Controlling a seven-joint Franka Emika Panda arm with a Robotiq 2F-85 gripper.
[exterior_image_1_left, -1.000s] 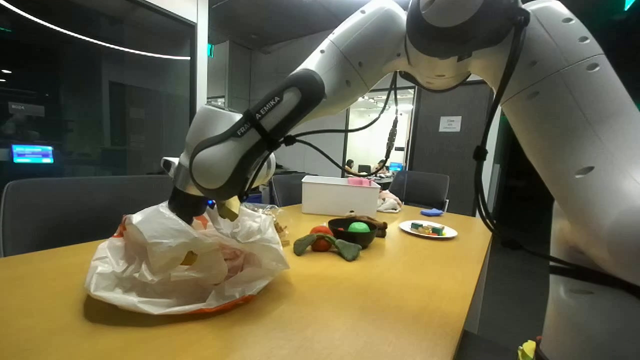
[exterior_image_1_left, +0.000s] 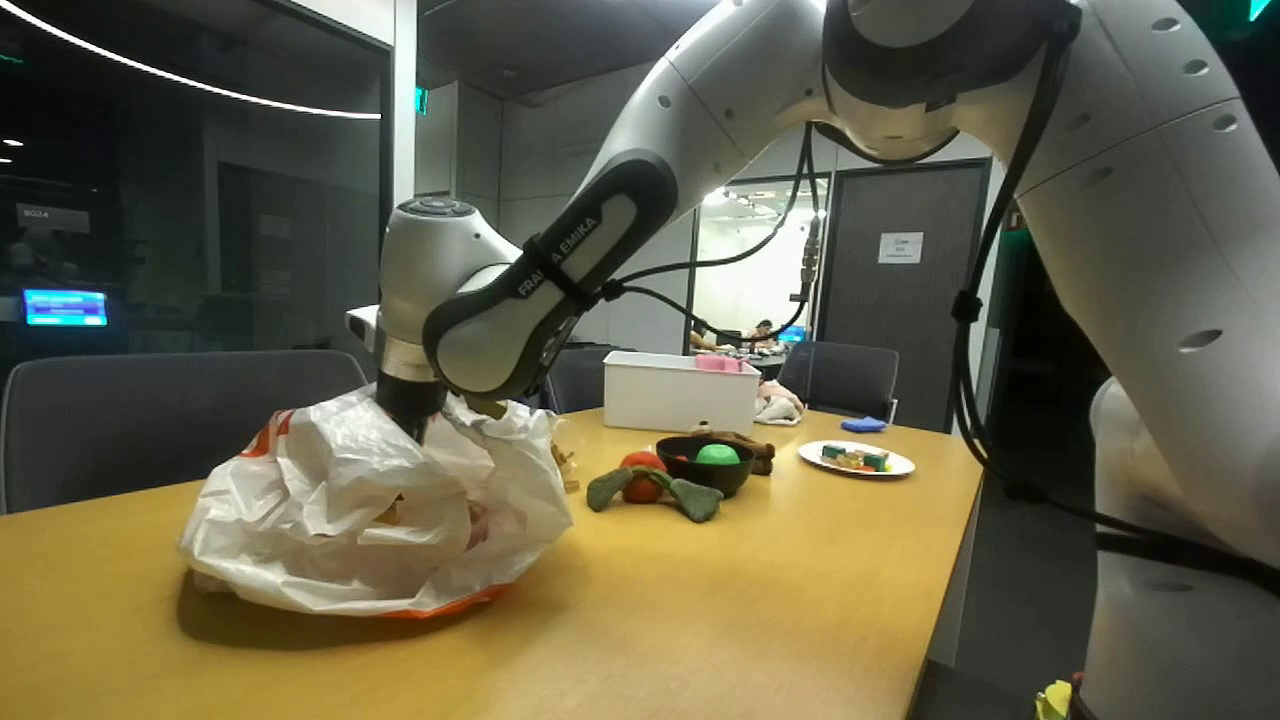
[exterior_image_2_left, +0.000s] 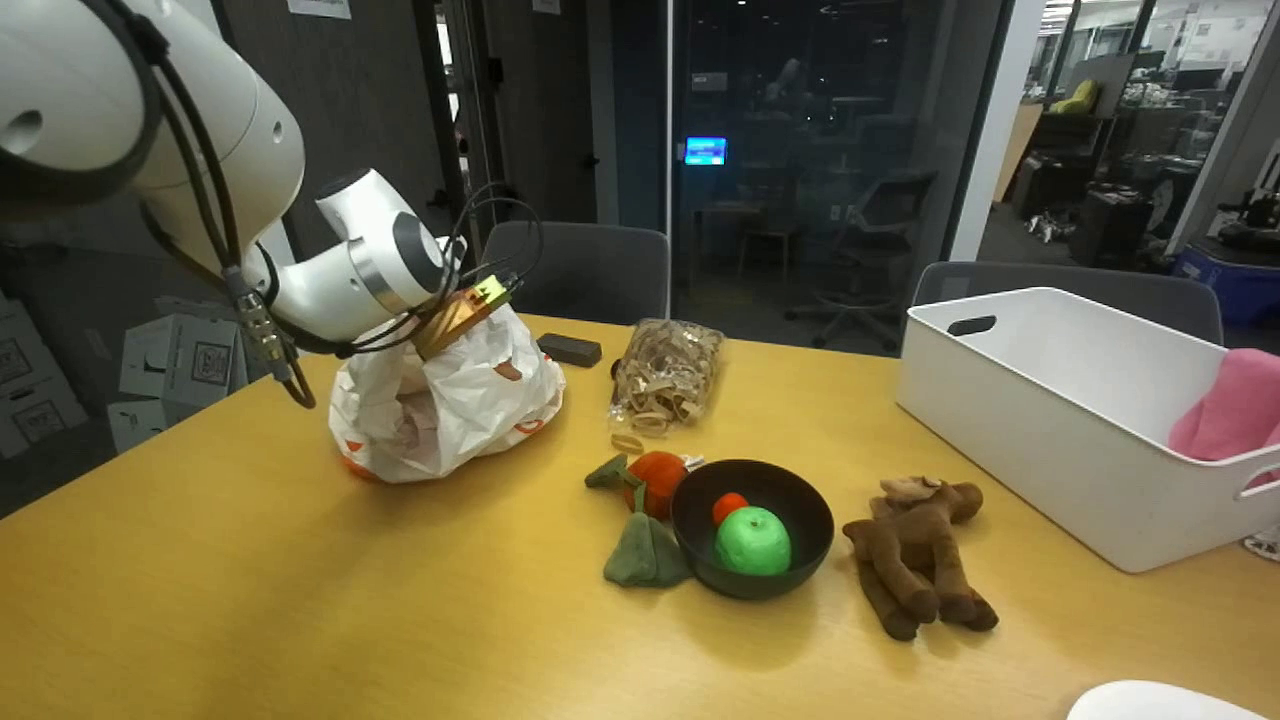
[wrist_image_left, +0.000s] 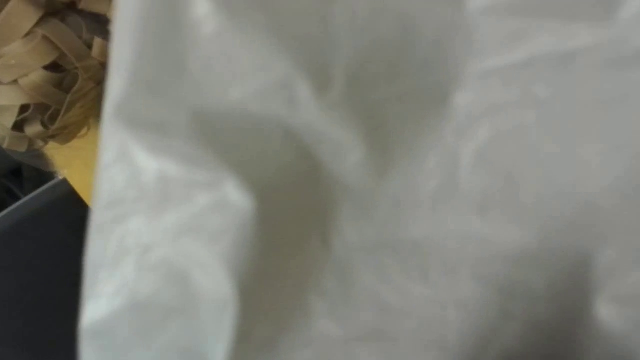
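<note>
A crumpled white plastic bag (exterior_image_1_left: 372, 528) with orange print stands on the table. My wrist reaches down into it from above, so the fingers are hidden inside or behind the plastic. In the second exterior view the bag (exterior_image_2_left: 450, 402) wraps around the end of my arm, with the wooden-coloured mount (exterior_image_2_left: 462, 314) showing above it. White plastic (wrist_image_left: 420, 210) fills nearly the whole wrist view, blurred and very close. Neither the fingertips nor anything between them can be made out.
Beyond the bag lie a clear pack of tan bands (exterior_image_2_left: 666, 372), an orange plush (exterior_image_2_left: 656, 482) with green leaves, a black bowl (exterior_image_2_left: 798, 576) holding toy produce, and a brown plush (exterior_image_2_left: 924, 552). A white bin (exterior_image_2_left: 1020, 432) stands further right. The front of the table is clear.
My wrist has shifted right and tipped more upright in the first exterior view. The bag's top has been pushed and creased differently, and its base has moved slightly.
</note>
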